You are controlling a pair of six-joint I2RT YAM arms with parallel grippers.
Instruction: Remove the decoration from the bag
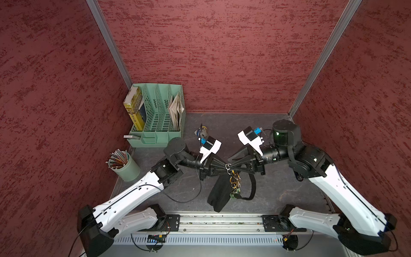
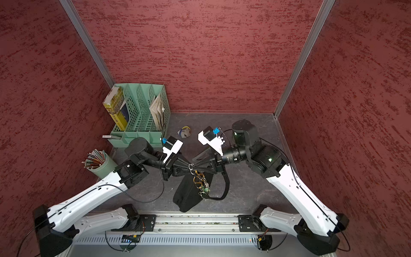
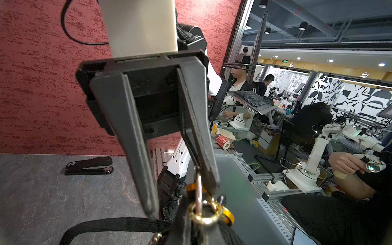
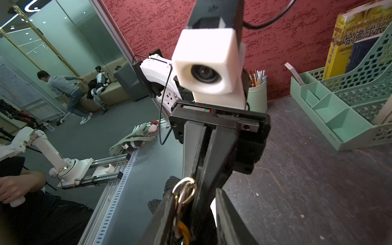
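Observation:
The black bag (image 1: 219, 192) hangs in the middle, its decoration, a bunch of gold rings and chain (image 1: 234, 182), dangling beneath the grippers. My left gripper (image 1: 227, 165) is shut on a metal key ring (image 4: 184, 188) at the top of the decoration. My right gripper (image 1: 232, 168) meets it from the right, fingers part open around the ring area; whether they touch the ring I cannot tell. In the right wrist view the ring sits in front of the left fingers.
A green file organiser (image 1: 155, 137) and pen cup (image 1: 128, 171) stand at the left. A stapler lies at the right, largely hidden in the top views. A small object (image 2: 184, 132) lies at the back. The back right table is clear.

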